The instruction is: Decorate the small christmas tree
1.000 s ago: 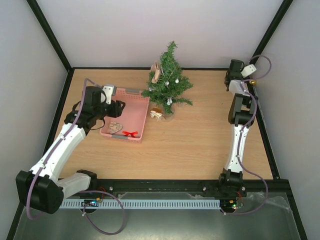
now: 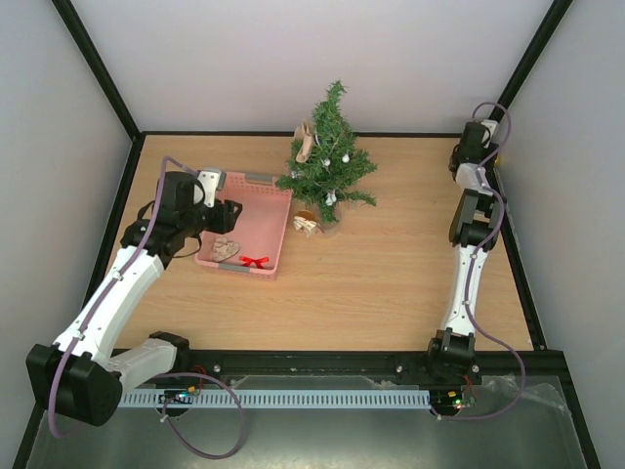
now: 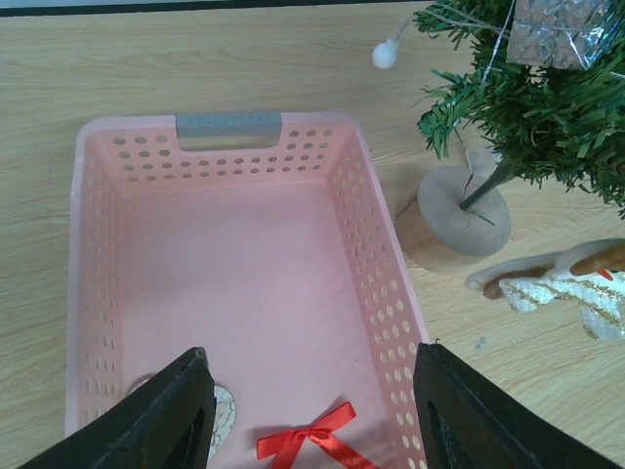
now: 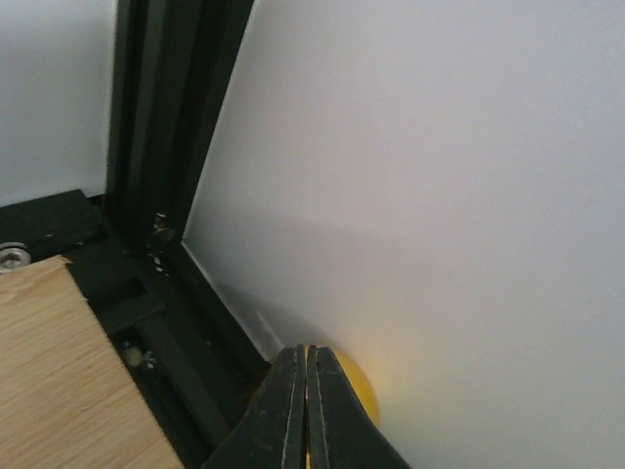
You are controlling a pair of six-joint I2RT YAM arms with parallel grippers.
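In the right wrist view my right gripper is shut, its fingertips pressed together with nothing between them. Behind them, against the side wall, the gold ball ornament (image 4: 358,383) is partly covered by the fingers; from above I cannot make it out. My left gripper stands open and empty above the pink basket (image 3: 352,132). Inside that basket are a red bow (image 3: 308,435) and a pale flat ornament (image 3: 223,420), half hidden by a finger. The small Christmas tree (image 2: 330,147) stands upright at the back, hung with a few ornaments.
A white-winged figure ornament (image 2: 306,225) lies on the table by the tree's base. Black rails and a corner post (image 4: 161,107) border the right gripper, with the white wall (image 4: 469,215) close by. The table's middle and right (image 2: 400,264) are bare.
My right gripper has gone from open to shut and turned toward the right wall. Its fingers missed the gold ball ornament by the side wall and came together with nothing between them. The gold ball, earlier in clear view, is now mostly behind its fingers.
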